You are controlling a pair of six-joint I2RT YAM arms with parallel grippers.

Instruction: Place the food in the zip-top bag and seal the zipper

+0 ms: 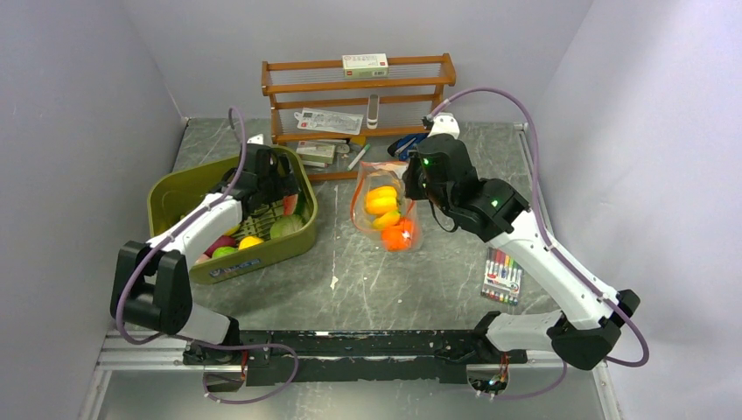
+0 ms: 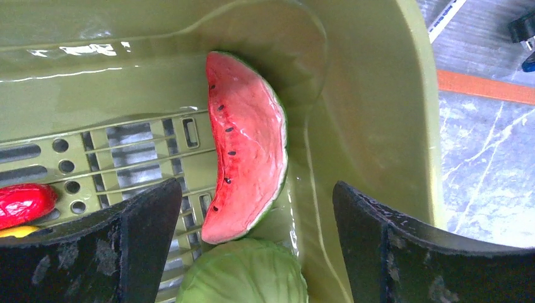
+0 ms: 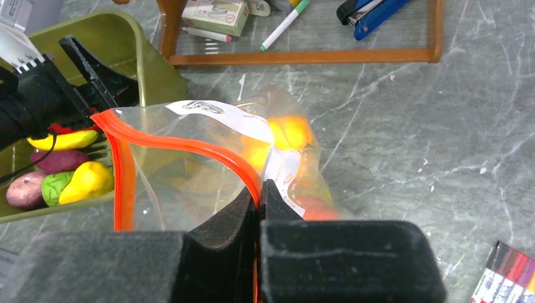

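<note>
The clear zip top bag (image 3: 208,183) has an orange zipper rim, and its mouth gapes. Inside it show a yellow pepper (image 1: 381,200) and an orange item (image 1: 398,234). My right gripper is shut on the bag's rim, which runs between its fingertips. Over the green basket (image 1: 267,261) hangs my left gripper, its fingers spread apart with nothing between them. A watermelon slice (image 2: 247,148) lies on the basket floor, ahead of the fingertips in the left wrist view. Just below it sits a cabbage (image 2: 243,274), partly cut off by the frame.
More play food lies in the basket, among it a yellow pear (image 3: 88,182) and a purple item (image 3: 62,161). A wooden rack (image 1: 359,87) stands at the back. A marker set (image 1: 502,276) lies right of the bag; the front table is clear.
</note>
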